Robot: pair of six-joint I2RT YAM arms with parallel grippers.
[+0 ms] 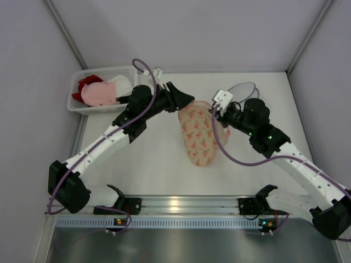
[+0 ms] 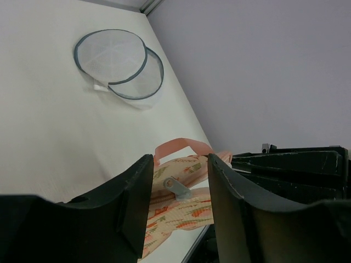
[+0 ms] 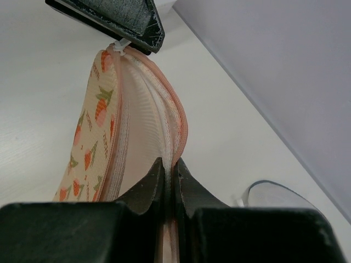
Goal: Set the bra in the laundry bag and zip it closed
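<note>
The peach strawberry-print laundry bag [image 1: 198,137] [image 3: 90,142] hangs between both grippers. My right gripper [image 1: 216,115] is shut on its folded edge. My left gripper [image 1: 184,101] is part open at the laundry bag's other end; in the left wrist view a small clear zip pull [image 2: 178,189] on the fabric shows between its fingers, and I cannot tell if they grip it. The mesh laundry bag [image 1: 244,92] [image 2: 112,57], with dark grey trim, lies at the back right of the white table.
A white basket [image 1: 82,107] with red, pink and white garments stands at the back left. The table [image 1: 126,170] is clear at the front left. Walls border the table at the back and sides.
</note>
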